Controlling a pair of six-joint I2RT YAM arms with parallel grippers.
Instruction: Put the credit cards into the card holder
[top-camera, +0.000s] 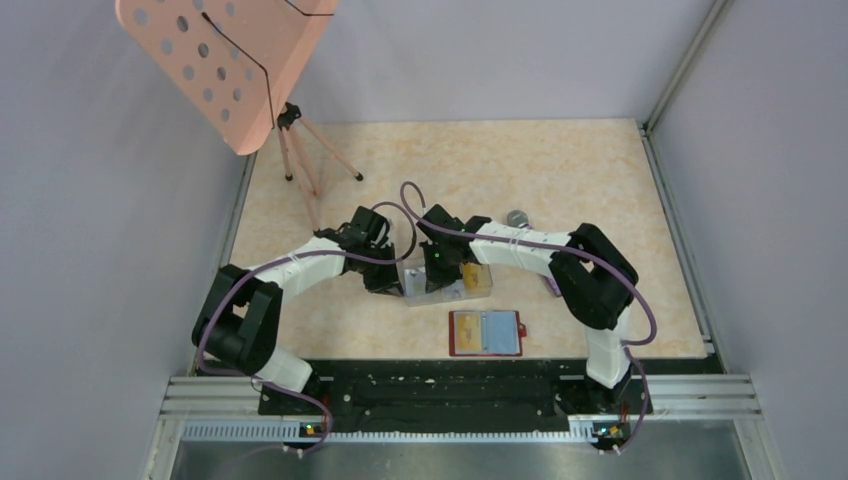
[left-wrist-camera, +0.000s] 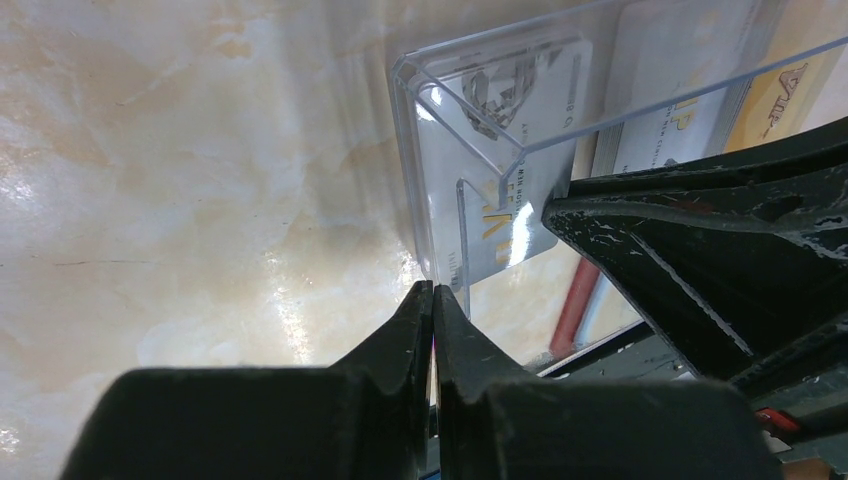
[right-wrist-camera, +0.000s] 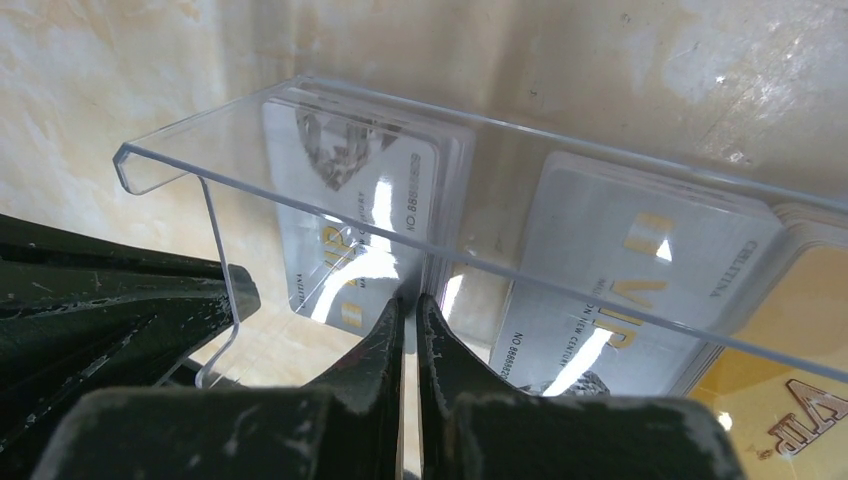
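A clear plastic card holder (top-camera: 448, 298) holds white and gold cards, seen in all views. My left gripper is shut at the holder's left end, its tips at the clear wall; what lies between them is hard to tell. My right gripper is shut at the right edge of the leftmost white stack (right-wrist-camera: 350, 220), with nothing visible held. Beside that stack lie another white stack (right-wrist-camera: 630, 250) and gold cards (right-wrist-camera: 785, 380) in the holder.
A red-edged tray (top-camera: 485, 332) with gold and blue contents lies at the front. A pink tripod board stands at the back left. The back of the table is mostly clear.
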